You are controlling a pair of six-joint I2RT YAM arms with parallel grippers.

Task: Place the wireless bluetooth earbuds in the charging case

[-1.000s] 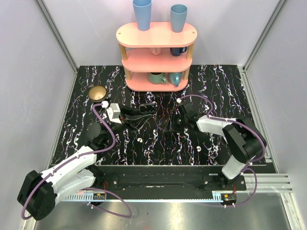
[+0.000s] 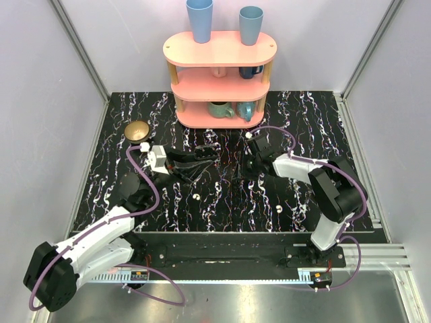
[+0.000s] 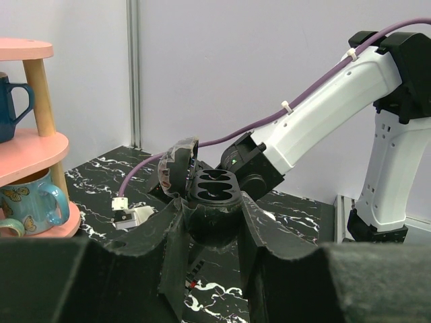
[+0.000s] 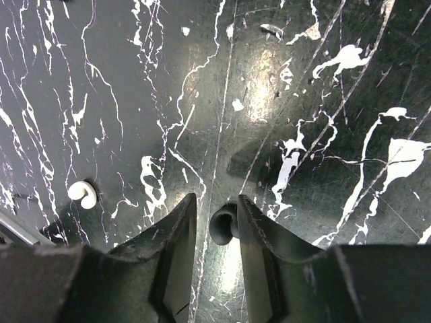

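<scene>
My left gripper is shut on the black charging case [image 3: 214,219], held up off the table with its lid [image 3: 176,168] raised and two dark hollows showing. From above, the case [image 2: 205,152] is beside the shelf's lower front. Low over the dark tabletop, my right gripper is part open, and a small dark rounded piece [image 4: 221,229], apparently a black earbud, shows between its fingers. That piece lies close to the right finger, with a gap on its left; whether it is gripped cannot be told. Seen from above, the right gripper [image 2: 237,173] is right of the case.
A small curled white piece [image 4: 82,194] lies on the marbled table; another white bit [image 2: 279,208] sits farther right. The pink shelf [image 2: 219,84] with cups stands at the back, and a brass bowl [image 2: 137,131] at the left. The front table is mostly clear.
The right arm's wrist has shifted slightly toward the back, its gripper staying low over the table. My left arm and the case have hardly moved.
</scene>
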